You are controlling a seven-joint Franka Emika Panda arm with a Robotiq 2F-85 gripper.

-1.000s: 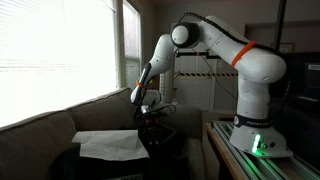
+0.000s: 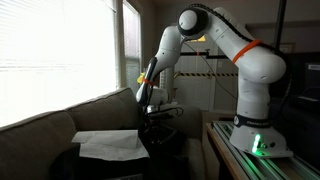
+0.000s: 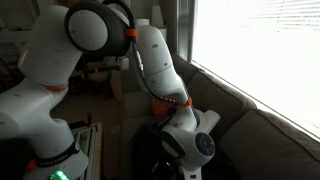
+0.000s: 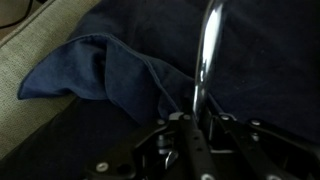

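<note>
Dark blue cloth (image 4: 120, 75) fills much of the wrist view, with a raised fold running down to the fingertips. My gripper is shut there on the narrow shiny strip, with the cloth lying beyond it. A narrow shiny strip (image 4: 208, 50) rises from the fingertips to the top of the view; what it is cannot be told. In exterior view 1 the gripper (image 2: 147, 117) is low over the dark cloth (image 2: 170, 142) on the sofa, its fingers lost in shadow. In exterior view 2 the white wrist (image 3: 188, 145) hides the contact.
A pale sheet or cloth (image 2: 110, 146) lies on the dark heap nearer exterior view 1. The sofa's backrest (image 2: 40, 132) runs along the window side. A table edge (image 2: 228, 150) stands beside the arm's base.
The arm's wrist has shifted slightly to the right in exterior view 1, toward the table side. The pale sheet has not moved.
</note>
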